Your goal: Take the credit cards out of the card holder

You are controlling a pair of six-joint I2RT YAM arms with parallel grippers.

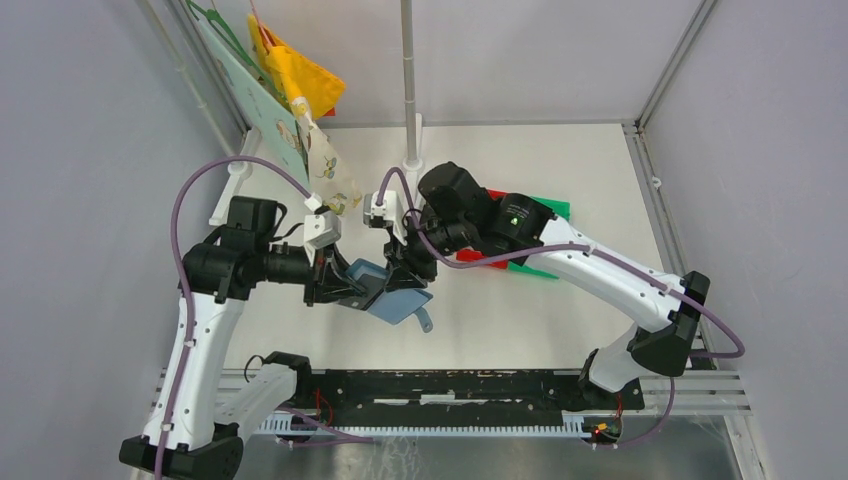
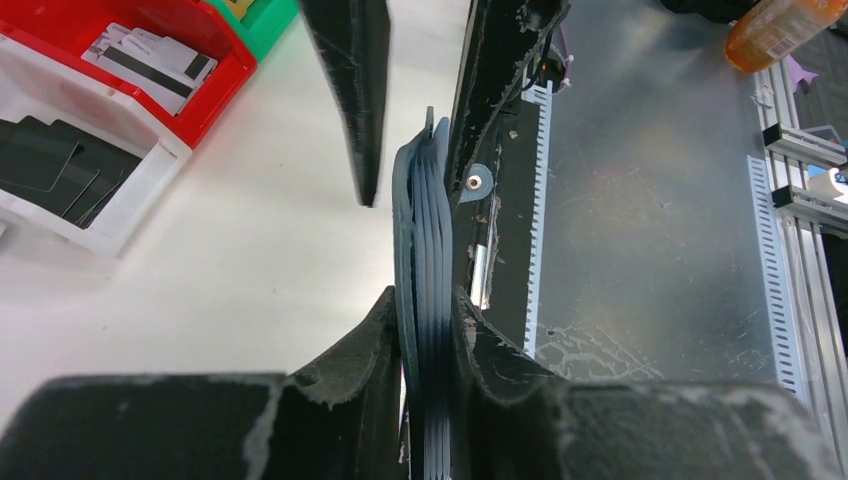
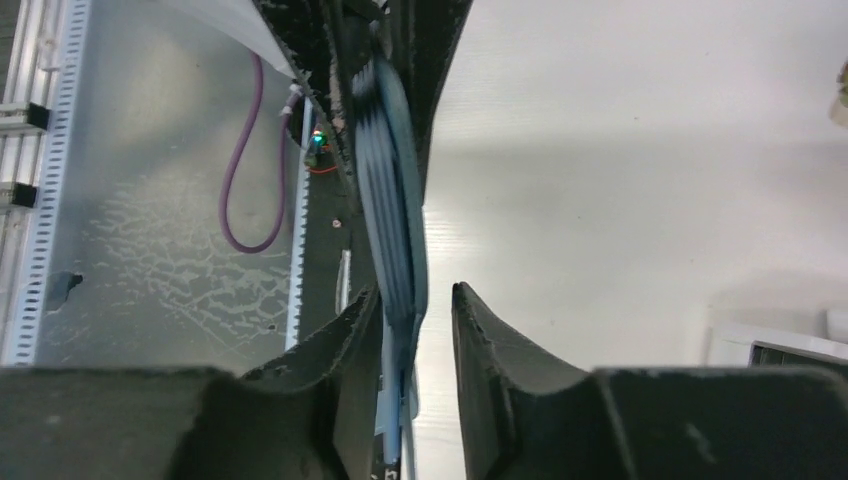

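Observation:
The blue card holder (image 1: 395, 303) hangs between my two arms in the top view, a dark card or pocket (image 1: 369, 288) showing on its face. My left gripper is shut on the holder, which appears edge-on as a layered stack in the left wrist view. In the right wrist view, the holder's blue edge (image 3: 392, 215) runs between the spread fingers of my right gripper. That gripper is open around the holder, with a gap on the right side. I cannot make out any single card apart from the stack.
Red (image 2: 235, 80), green (image 2: 268, 22) and white (image 2: 120, 195) bins stand beyond the holder in the left wrist view. Cards lie in the red one, dark flat pieces in the white one. Cloths (image 1: 300, 75) hang at the back left. Bare table surrounds the holder.

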